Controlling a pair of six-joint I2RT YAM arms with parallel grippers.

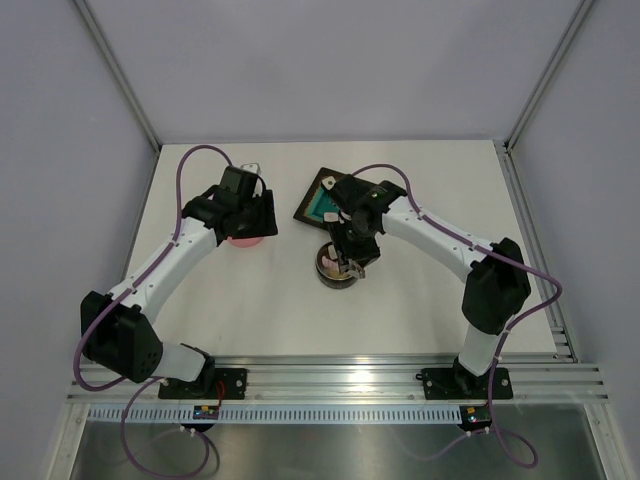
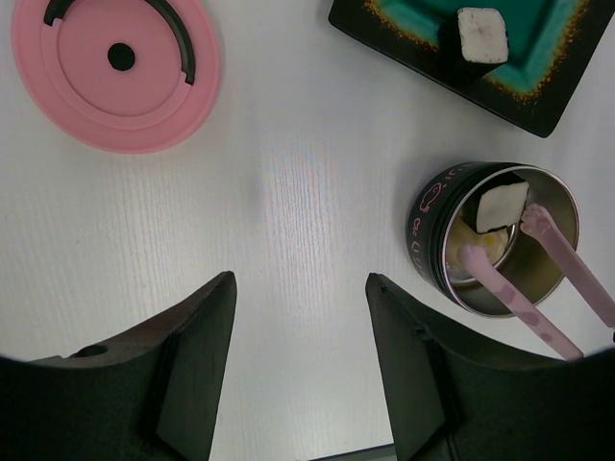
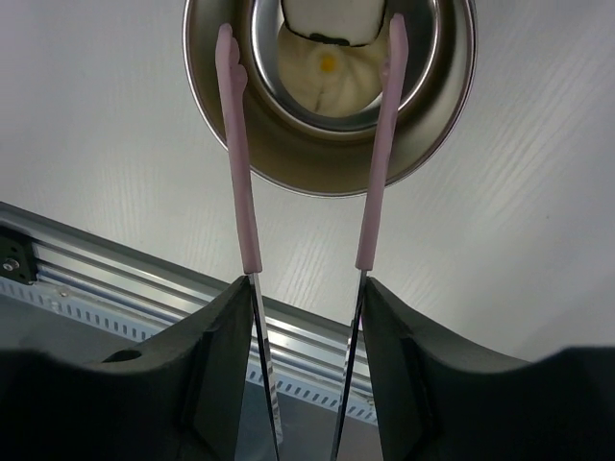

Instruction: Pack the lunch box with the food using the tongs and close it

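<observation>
The round lunch box [image 1: 330, 276] stands mid-table; inside it a white block with dark sides [image 2: 502, 206] rests beside a pale food with a yellow dot [image 3: 328, 82]. My right gripper holds pink-tipped tongs-like tips down in the box, spread apart either side of the block; whether they grip it is unclear. My left gripper is open over bare table, left of the box, nothing between its fingers.
A dark-rimmed teal tray [image 2: 423, 48] with at least one block lies behind the box. A pink lid [image 2: 144, 110] lies at the left. The table's front centre is clear.
</observation>
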